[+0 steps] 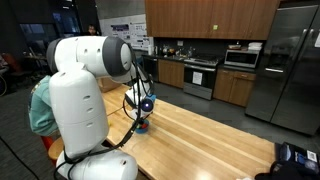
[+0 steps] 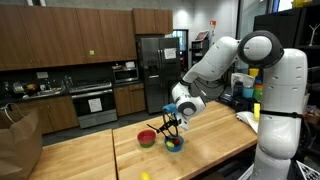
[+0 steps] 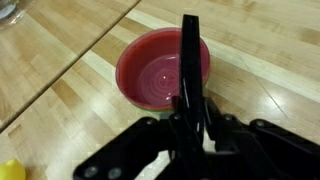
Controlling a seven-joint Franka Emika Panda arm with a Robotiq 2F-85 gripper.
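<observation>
My gripper is shut on a long, narrow black object, which reaches up the middle of the wrist view. Below it, partly covered by this object, is an empty-looking red bowl on the wooden table. In exterior view 2 the gripper hangs low over the table, close to the red bowl and a blue bowl. Something red shows inside the blue bowl. What kind of object I hold is too small and dark to tell.
A yellow thing lies at the lower left of the wrist view. Much of the wooden table to the right in exterior view 1 is clear. The kitchen counter and fridge stand well behind.
</observation>
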